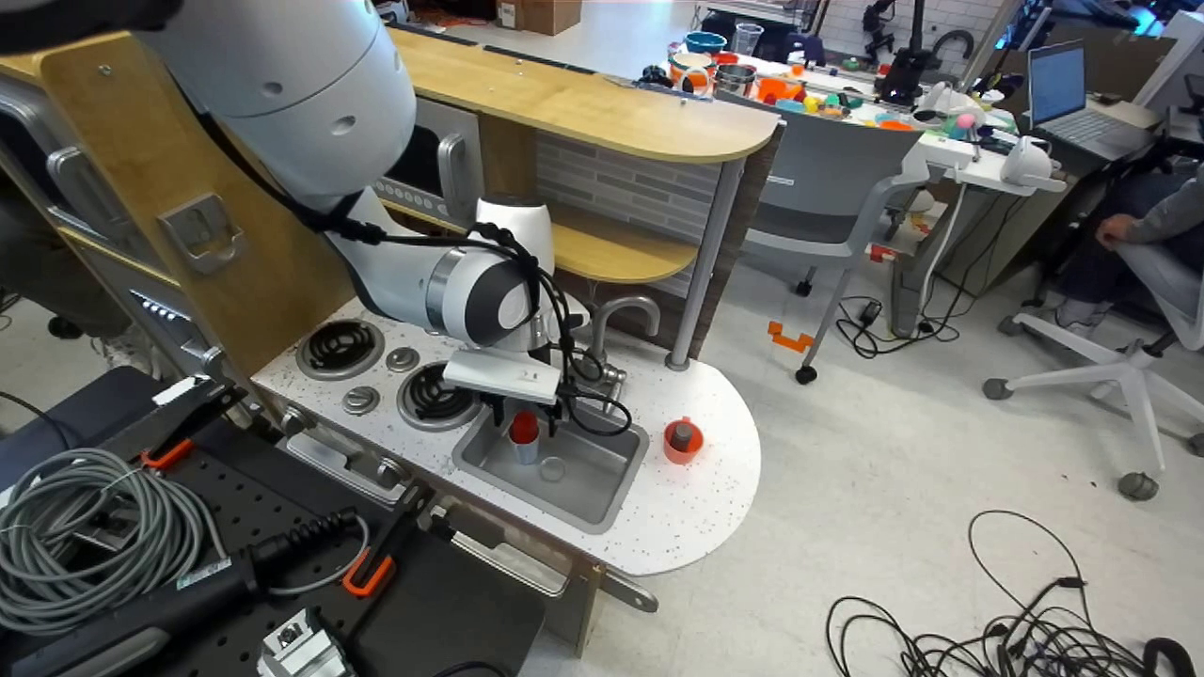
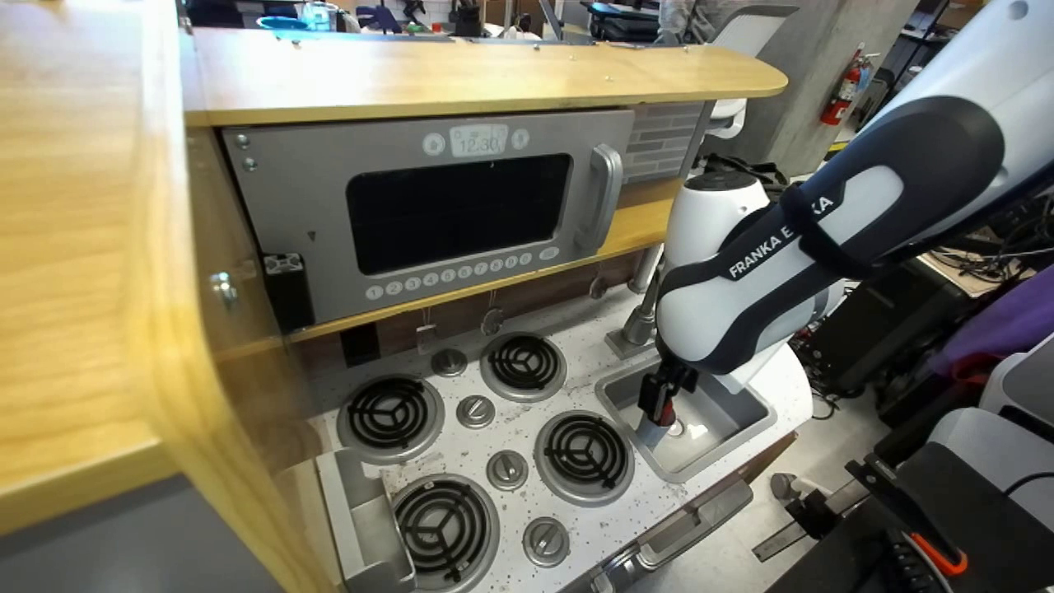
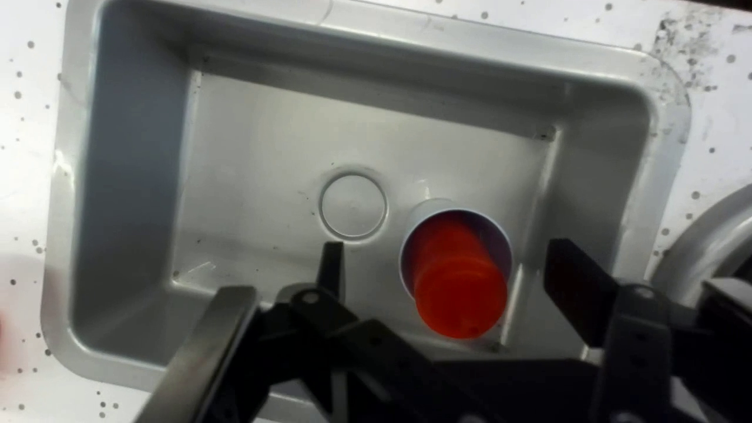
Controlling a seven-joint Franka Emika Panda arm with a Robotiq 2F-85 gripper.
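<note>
A red, rounded object (image 3: 462,289) stands inside a pale grey-blue cup (image 3: 427,209), its top above the rim. The cup rests on the floor of the grey sink (image 3: 254,141), beside the round drain mark. My gripper is open around the red object, one finger (image 3: 331,271) to its left and the other (image 3: 567,289) to its right, with a clear gap on both sides in the wrist view. Exterior view 1 shows the red object (image 1: 524,428) and the cup (image 1: 527,452) beneath my hand. Exterior view 2 has them partly hidden behind the fingers.
On the counter right of the sink sits an orange-red cup (image 1: 682,440) with a dark thing inside. The faucet (image 1: 604,338) rises behind the sink, close to my arm. Stove burners (image 2: 584,455) lie on the opposite side. A shelf (image 2: 474,74) overhangs the oven.
</note>
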